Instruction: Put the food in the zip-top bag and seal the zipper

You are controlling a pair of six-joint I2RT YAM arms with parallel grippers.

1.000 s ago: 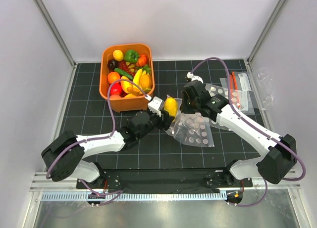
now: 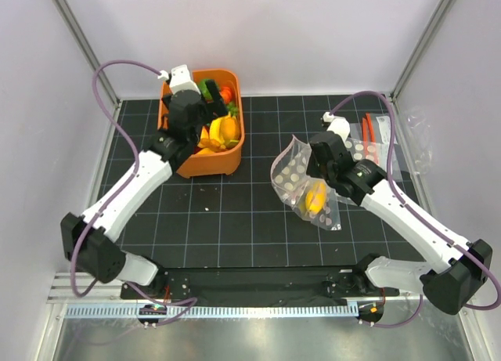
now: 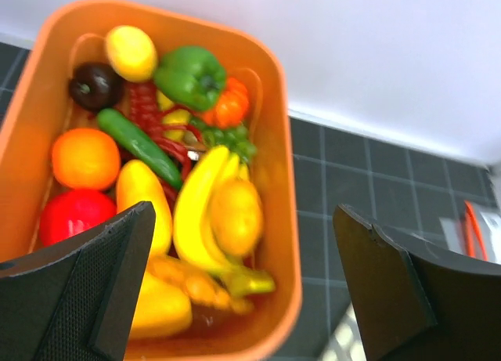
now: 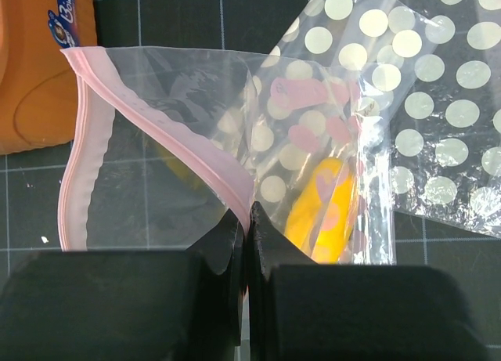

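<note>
A clear zip bag with pink zipper [image 4: 156, 142] and white dots lies at the centre right of the mat, with a yellow food piece [image 4: 319, 208] inside. My right gripper is shut on the bag's zipper edge, holding the mouth partly raised. My left gripper is open above the orange bin [image 2: 207, 164], nothing between its fingers. The bin holds toy produce: bananas [image 3: 196, 212], a green pepper [image 3: 190, 79], a cucumber [image 3: 137, 142], tomatoes and other items.
More dotted plastic bags [image 4: 462, 95] and red strips [image 2: 368, 130] lie at the back right. The front left of the dark mat [image 2: 219, 228] is clear. White walls enclose the sides and back.
My left arm has left the bag and swung up over the bin, opening and leaving the yellow piece in the bag. The right arm has shifted slightly right.
</note>
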